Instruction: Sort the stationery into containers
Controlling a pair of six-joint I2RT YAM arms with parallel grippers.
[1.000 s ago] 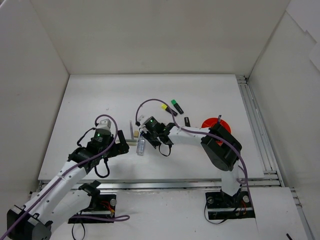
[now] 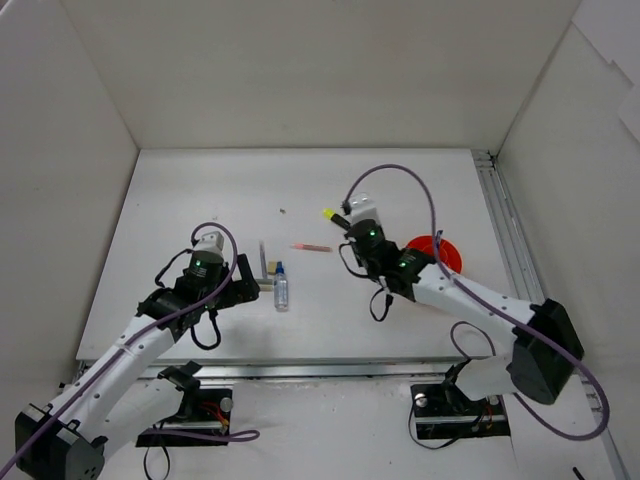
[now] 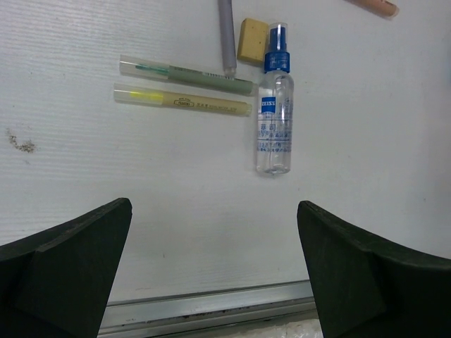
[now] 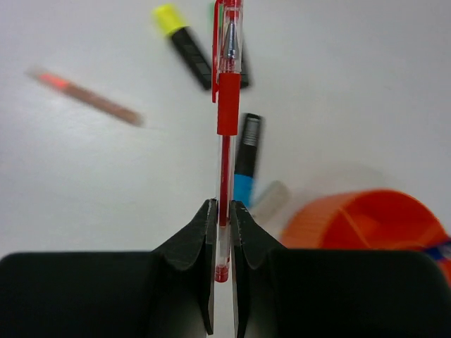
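My right gripper is shut on a red pen (image 4: 227, 102), held over the table toward the red round container (image 4: 313, 222). In the top view that container (image 2: 447, 250) sits partly behind the right arm. My left gripper stands open above the near left table. Below it lie a spray bottle (image 3: 275, 123), yellow pen (image 3: 183, 101), green pen (image 3: 197, 79), grey pen (image 3: 227, 35) and eraser (image 3: 252, 40). An orange pen (image 2: 312, 247) and several markers, including yellow-capped (image 4: 189, 53) and blue-black (image 4: 246, 155) ones, lie near the right gripper.
The back of the white table (image 2: 200, 180) is mostly clear. A metal rail (image 2: 300, 371) runs along the front edge, and walls surround the back and sides.
My right arm has swung from beside the spray bottle rightward and back toward the red container, bringing the red pen along. The left arm has not moved.
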